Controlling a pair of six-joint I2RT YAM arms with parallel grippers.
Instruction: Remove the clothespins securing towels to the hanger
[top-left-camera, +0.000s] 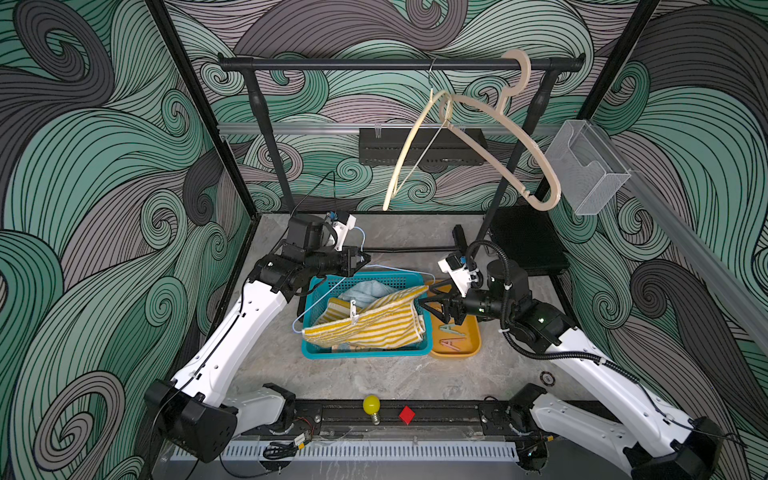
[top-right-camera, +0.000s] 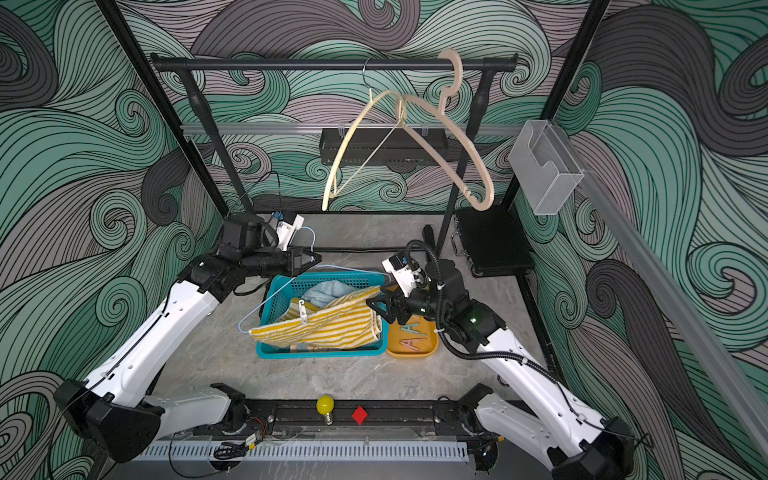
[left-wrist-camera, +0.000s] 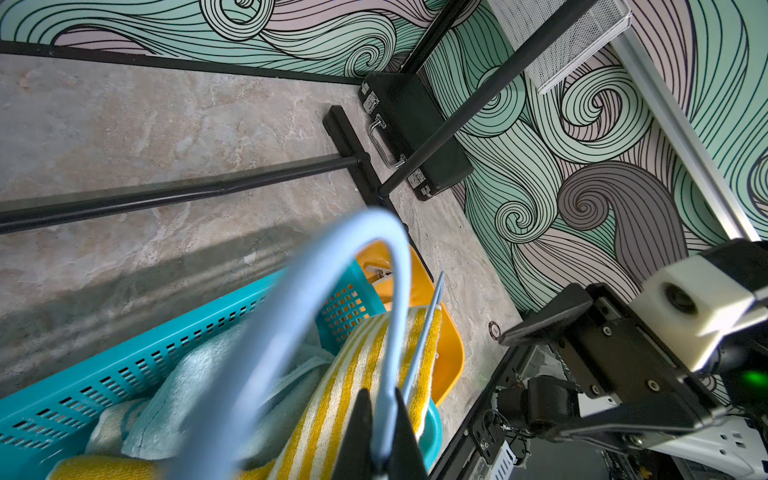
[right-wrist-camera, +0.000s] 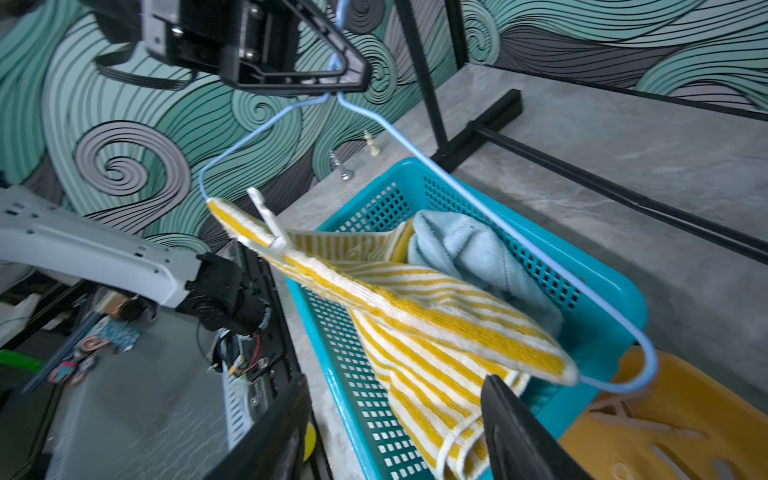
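Observation:
My left gripper (top-left-camera: 356, 262) is shut on the light blue hanger (left-wrist-camera: 392, 336) by its neck, above the teal basket (top-left-camera: 368, 352). A yellow-striped towel (top-right-camera: 336, 320) drapes over the hanger's bottom bar into the basket, with a white clothespin (right-wrist-camera: 272, 220) on it toward the left end. A light blue towel (right-wrist-camera: 464, 248) lies behind it. My right gripper (top-left-camera: 432, 308) hangs open over the basket's right end, near the towel's right end, with nothing between its fingers.
An orange tray (top-left-camera: 468, 344) with several clothespins (top-right-camera: 412, 344) adjoins the basket's right. Other hangers (top-left-camera: 544, 176) hang from the rail. A black case (top-left-camera: 524, 240) lies at back right. A yellow bulb-shaped object and a red diamond-shaped object sit on the front counter strip.

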